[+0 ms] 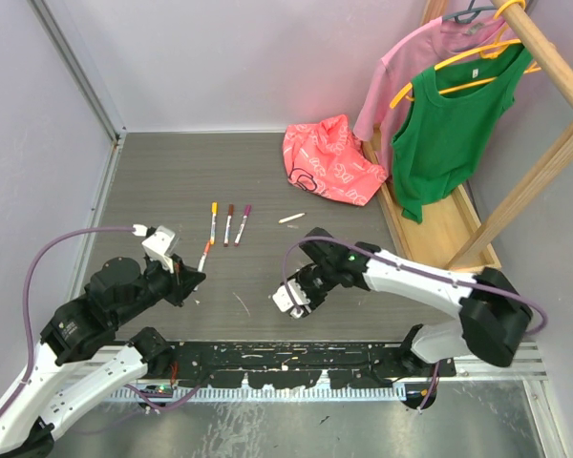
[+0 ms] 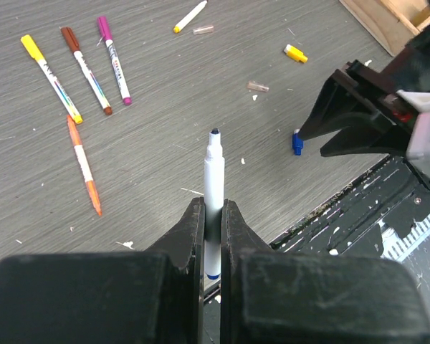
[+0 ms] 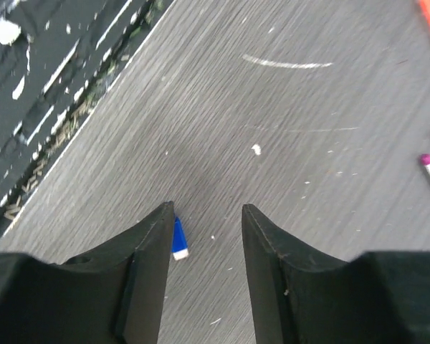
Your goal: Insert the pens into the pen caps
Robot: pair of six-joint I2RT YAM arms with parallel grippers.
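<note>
My left gripper is shut on an upright white pen (image 2: 213, 179) with a dark tip. My right gripper stands open low over the table, a small blue cap with a white end lying just beyond its left finger; in the left wrist view that blue cap (image 2: 297, 143) is beside the right gripper's fingers. Yellow (image 2: 57, 89), brown (image 2: 89, 75), purple (image 2: 117, 68) and orange (image 2: 84, 168) pens lie at the left. A yellow cap (image 2: 295, 53), two clear caps (image 2: 257, 87) and a small pale pen (image 2: 190, 14) lie toward the back right.
A pink bag (image 1: 329, 162) lies at the back. A wooden rack (image 1: 544, 167) with hanging clothes stands on the right. The table's dark front edge (image 1: 267, 358) runs close below both grippers. The middle of the table is mostly clear.
</note>
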